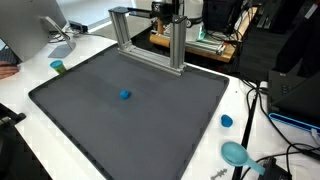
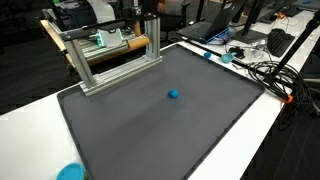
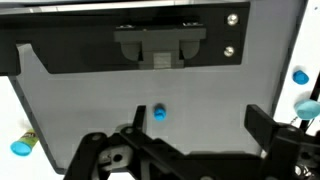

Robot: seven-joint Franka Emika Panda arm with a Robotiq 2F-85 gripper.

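Observation:
My gripper is open in the wrist view, its dark fingers wide apart with nothing between them. Beyond the fingers, a small blue object (image 3: 159, 113) lies on the grey board. Both exterior views show this blue object (image 1: 125, 94) (image 2: 173, 94) alone on the board's surface. Across the top of the wrist view runs a black bar (image 3: 90, 45) with a grey-fronted latch or handle piece (image 3: 162, 60). From outside, a metal-legged frame (image 1: 150, 55) (image 2: 125, 73) stands at one edge of the board. The exterior views do not show the fingers clearly.
Off the board are a green-sided cup or roll with a blue top (image 1: 58, 67), a blue disc (image 1: 226, 121) and a teal bowl-like piece (image 1: 240, 156). Cables (image 1: 262, 110) lie near the teal piece. Most of the grey board (image 2: 150, 125) is bare.

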